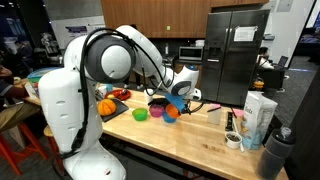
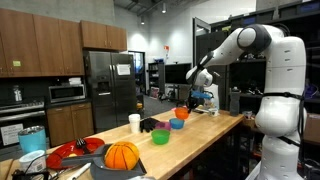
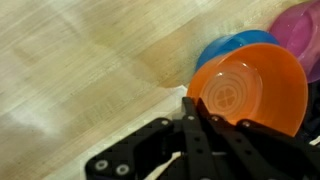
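Observation:
My gripper is shut at the near rim of an orange bowl (image 3: pixel 255 85); the thin wall runs in between the fingertips. Tilted, the bowl sits over a blue bowl (image 3: pixel 228 42), of which only an edge shows from the wrist. In exterior view 1 the orange bowl (image 1: pixel 172 110) appears right above the blue bowl (image 1: pixel 168 119). Exterior view 2 has the orange bowl (image 2: pixel 181 113) over the blue one (image 2: pixel 175 123) too. Whether the two touch, I cannot tell.
A pink bowl (image 1: pixel 156 112) and a green bowl (image 1: pixel 140 114) stand left of the blue one. Toward the right are a paper bag (image 1: pixel 257 118), a small white bowl (image 1: pixel 232 140) and a dark cylinder (image 1: pixel 275 152). Bare tabletop (image 1: pixel 195 142) lies in front. A person (image 1: pixel 182 82) is behind.

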